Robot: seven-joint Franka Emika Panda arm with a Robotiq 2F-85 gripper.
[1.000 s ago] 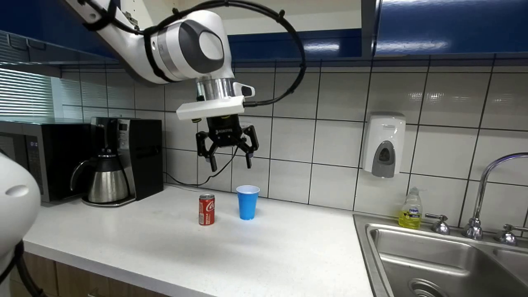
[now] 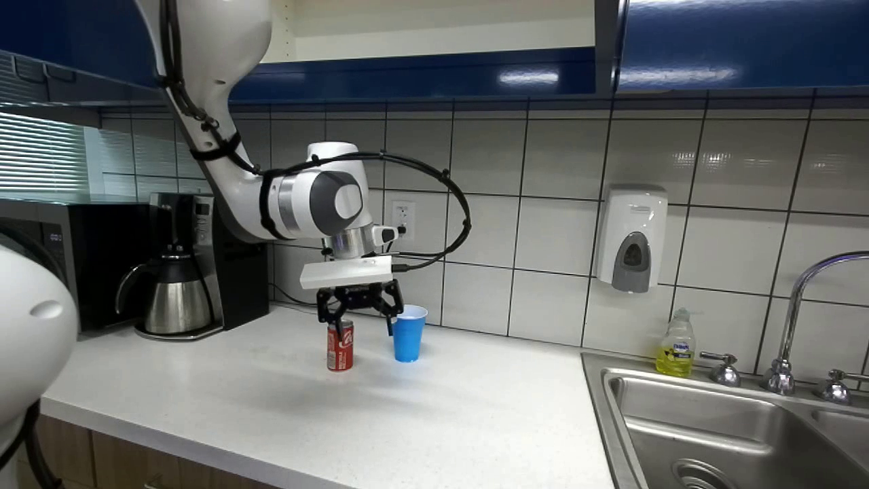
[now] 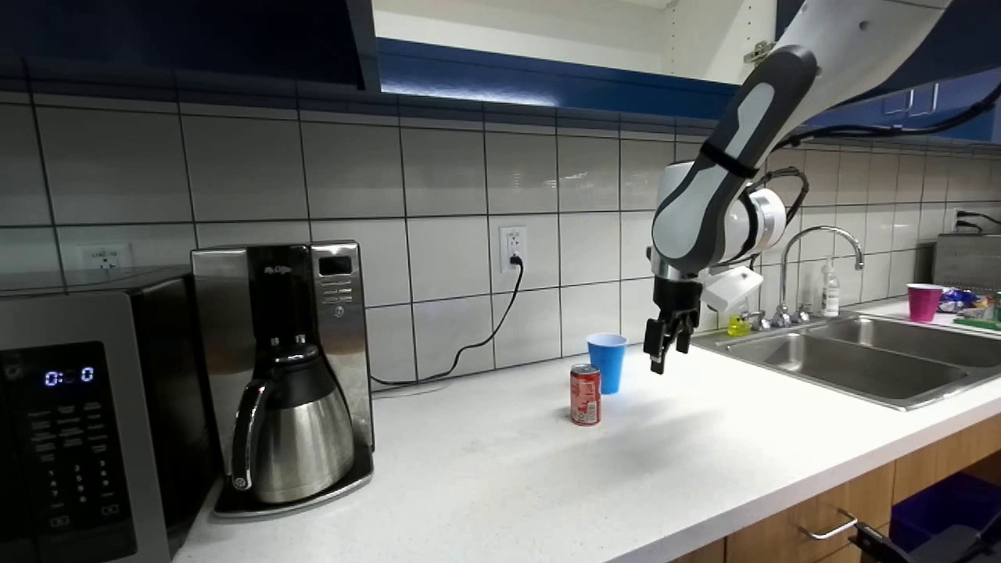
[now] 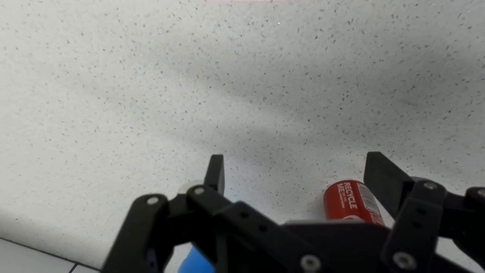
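A red soda can (image 2: 340, 349) stands upright on the white counter, just left of a blue cup (image 2: 409, 338) in exterior view 1. My gripper (image 2: 364, 333) hangs over the counter with its fingers spread wide and nothing held. In exterior view 2 the gripper (image 3: 665, 361) sits to the right of the can (image 3: 586, 396) and of the cup (image 3: 609, 361), above the surface. The wrist view has the can (image 4: 348, 200) low in the picture, near the right fingertip, partly covered by the gripper's body. Only a blue sliver of the cup (image 4: 196, 262) shows there.
A coffee maker (image 3: 298, 432) and a microwave (image 3: 70, 422) occupy the counter's left end. To the right is the steel sink (image 2: 607, 407), with a bottle of yellow soap (image 2: 677, 346) behind it. The open counter (image 2: 481, 407) in front is clear.
My gripper has come down a long way, from well above the can and cup to near their height, and its tilt has changed. The can and cup have stayed put.
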